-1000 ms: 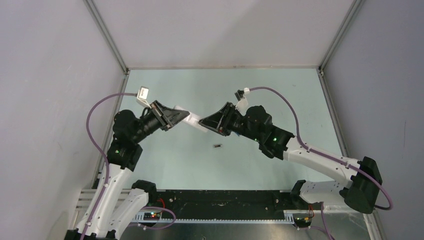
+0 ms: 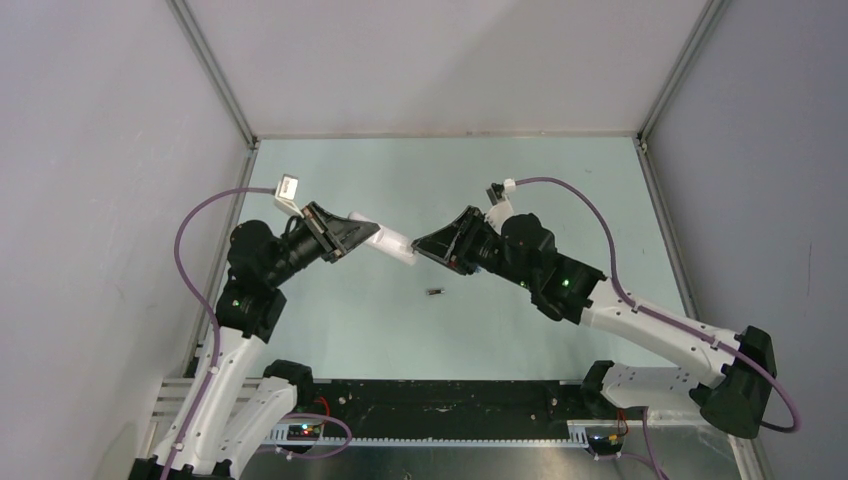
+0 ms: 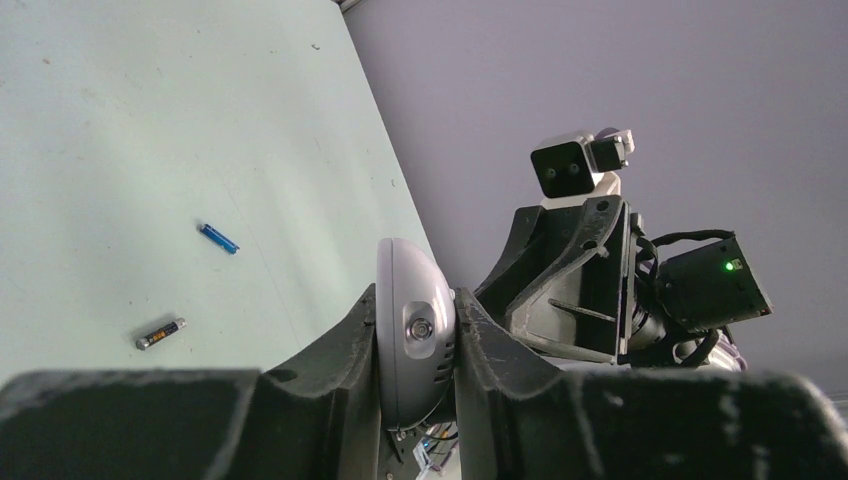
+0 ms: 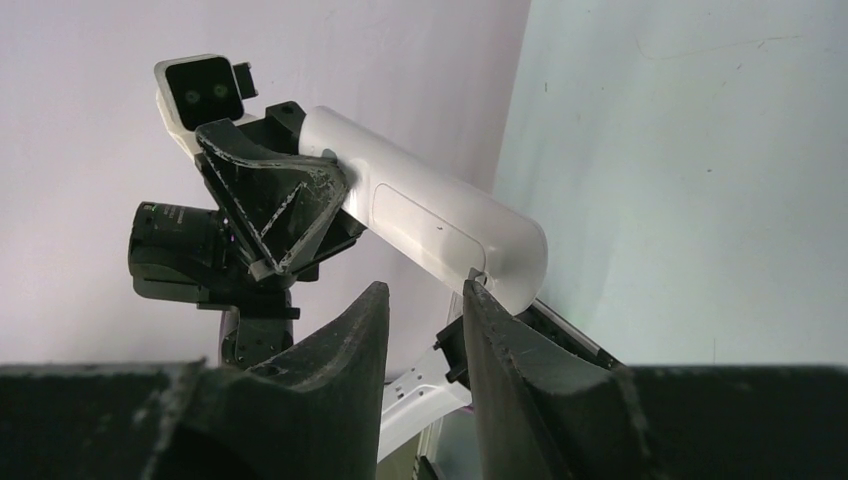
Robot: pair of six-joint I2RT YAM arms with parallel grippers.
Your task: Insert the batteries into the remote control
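Note:
The white remote control [image 2: 390,243] is held in the air by my left gripper [image 2: 365,229], which is shut on one end of it. In the right wrist view the remote [image 4: 430,220] shows its rectangular battery cover facing my right gripper. That gripper stands open, its right fingertip at or very near the lower end of the cover; I cannot tell if they touch. In the left wrist view a blue battery [image 3: 218,239] and a dark battery [image 3: 160,332] lie apart on the table below.
The pale table [image 2: 440,340] is mostly clear. Walls enclose it at the back and sides, with a dark strip [image 2: 440,400] along the front edge.
My right gripper has shifted right, a little away from my left gripper. The left arm and the remote in it have hardly moved.

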